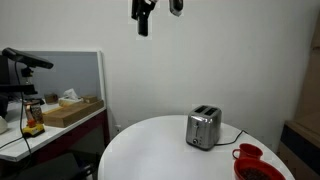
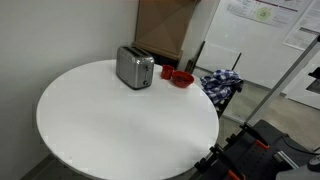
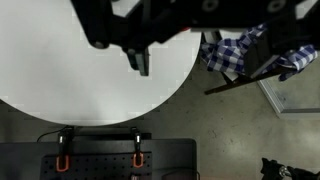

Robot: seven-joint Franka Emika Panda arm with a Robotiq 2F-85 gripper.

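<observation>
A silver toaster (image 1: 204, 127) stands upright on the round white table (image 1: 150, 150), its slots facing up. To its right are a red mug (image 1: 247, 151) and a red bowl (image 1: 262, 171) with something dark inside. Dark parts of my gripper show over the white tabletop in the wrist view, and parts of it hang high above the table in the first exterior view. I cannot make out how its fingers stand. Nothing held is visible.
A blue-and-white checked cloth (image 2: 222, 82) hangs beyond the table's right side. A cord runs behind the toaster. The near and left tabletop is bare. At the far left, a side counter (image 1: 75, 113) holds boxes and bottles.
</observation>
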